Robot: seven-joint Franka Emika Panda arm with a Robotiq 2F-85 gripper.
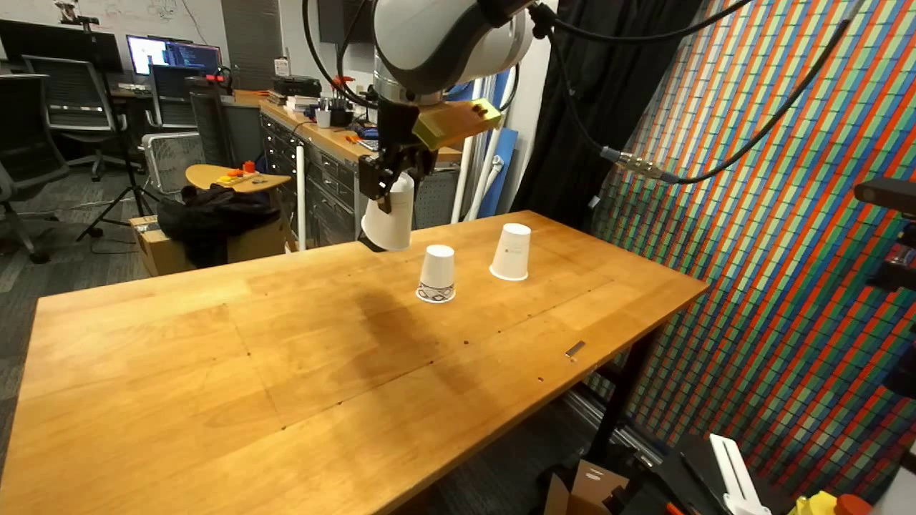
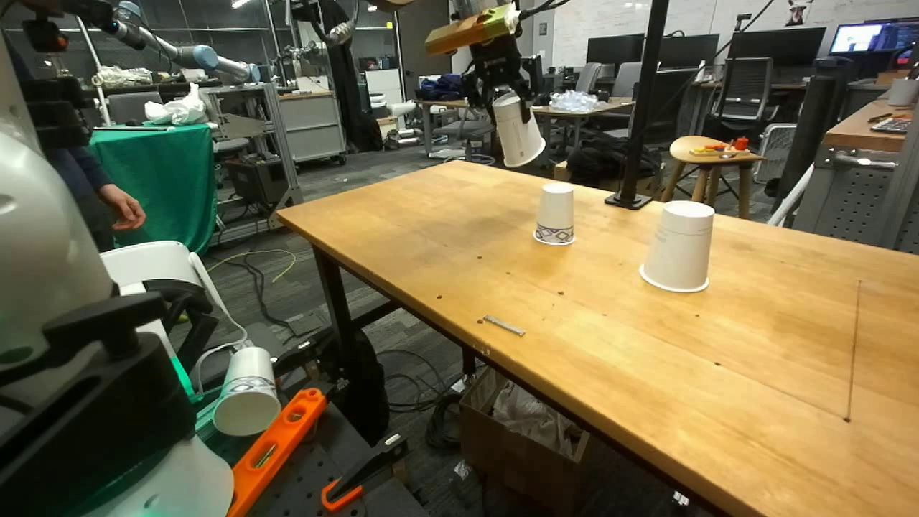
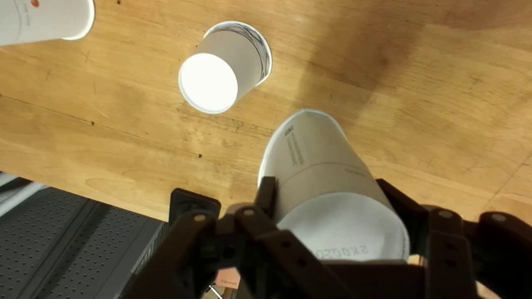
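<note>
In the wrist view a large white paper cup (image 3: 324, 159) is held upside down between my gripper's black fingers (image 3: 267, 197), its base toward the camera. My gripper (image 1: 396, 179) is shut on it, above the table and slightly tilted. A smaller white cup with a patterned band (image 1: 437, 273) stands upside down on the table, to the right of the held cup in exterior view 1. Farther right, another large plain white cup (image 1: 512, 252) is inverted on the wood. In exterior view 2 the held cup (image 2: 518, 131) hangs clear of both standing cups.
The wooden table (image 1: 215, 360) is bare across its left and front. A black post (image 2: 633, 164) rises at its back edge. A small metal strip (image 2: 504, 324) lies near an edge. Another patterned cup (image 2: 248, 392) is off the table, near an orange level (image 2: 280, 448).
</note>
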